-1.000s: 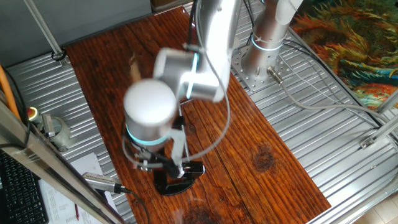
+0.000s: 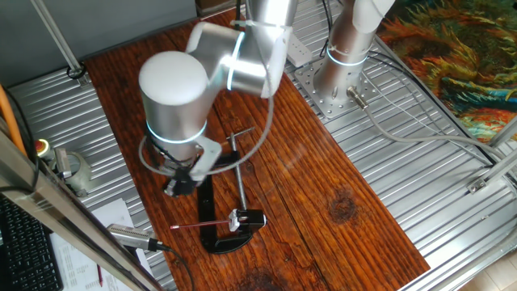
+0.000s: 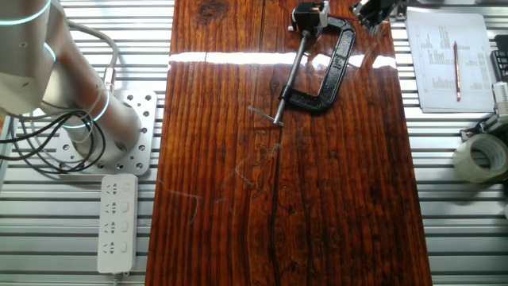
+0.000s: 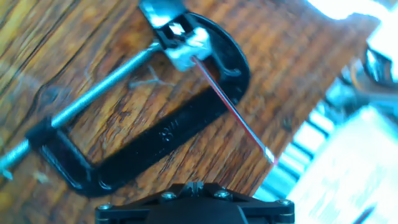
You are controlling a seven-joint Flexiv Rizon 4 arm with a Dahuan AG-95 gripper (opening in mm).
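A black C-clamp (image 2: 208, 212) lies on the wooden board, its silver screw rod (image 2: 241, 182) alongside the frame. At one end of it sits a small black block with a white piece (image 4: 189, 50). Out of the white piece sticks a thin red pencil-like stick (image 4: 229, 107), its pale free end pointing toward the board's edge. My gripper shows at the bottom of the wrist view, fingers together and nothing visible between them. In exterior view 1 the gripper (image 2: 179, 186) hangs above the board beside the clamp frame, apart from the stick.
Paper with a pencil (image 3: 457, 71) and a tape roll (image 3: 481, 157) lie off the board on the slatted metal table. A cabled silver device (image 2: 133, 237) stands near the board's edge. Beyond the clamp the board (image 3: 214, 214) is clear.
My arm has moved away from the block, up and to the left in exterior view 1. The red stick and white piece, hidden behind the gripper earlier, now show; the clamp has stayed put.
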